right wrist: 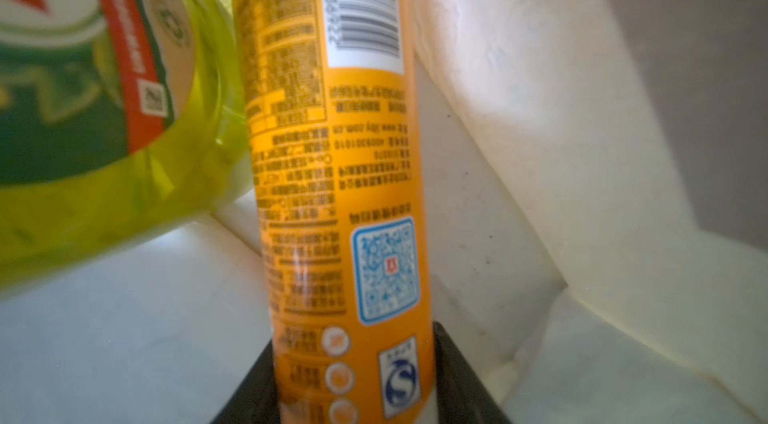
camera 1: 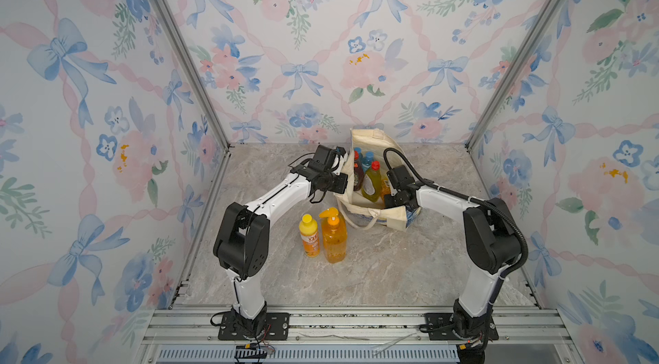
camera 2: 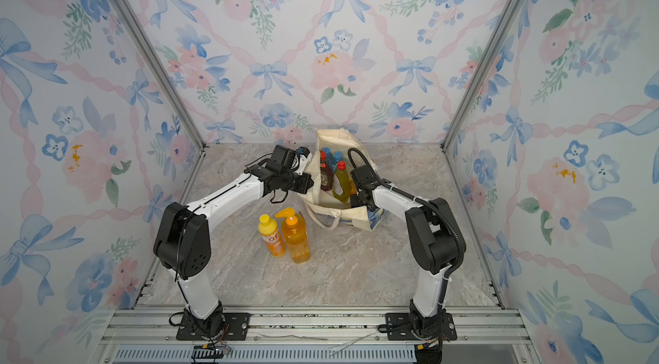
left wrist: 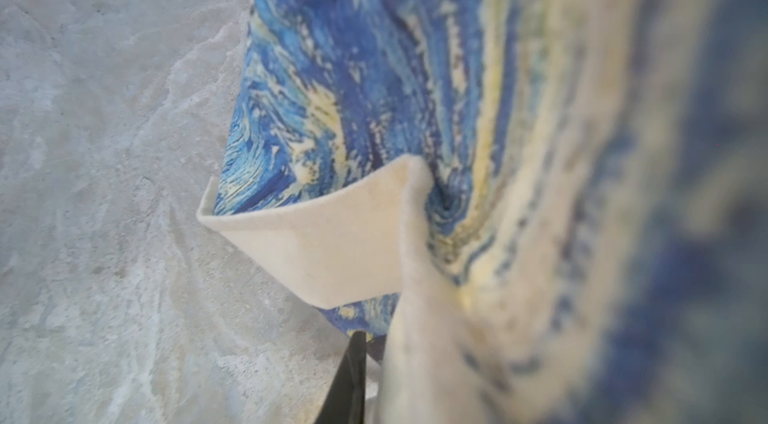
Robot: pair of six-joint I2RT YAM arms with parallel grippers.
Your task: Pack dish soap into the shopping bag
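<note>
The canvas shopping bag [camera 1: 370,213] stands at mid-table, holding several bottles, including a green-yellow bottle [right wrist: 120,144] and red- and blue-capped ones. My right gripper [camera 1: 394,196] is down inside it, its fingers either side of an orange bottle [right wrist: 336,184]; whether they grip it is unclear. My left gripper [camera 1: 339,182] is at the bag's left side; in the left wrist view a finger [left wrist: 344,384] shows beside a folded cream edge [left wrist: 320,240], and whether cloth is between the fingers is hidden.
An orange pump bottle [camera 1: 333,240] and a yellow-capped bottle [camera 1: 310,240] stand on the table in front of the bag. The table [camera 1: 412,268] is bare at front right and far left.
</note>
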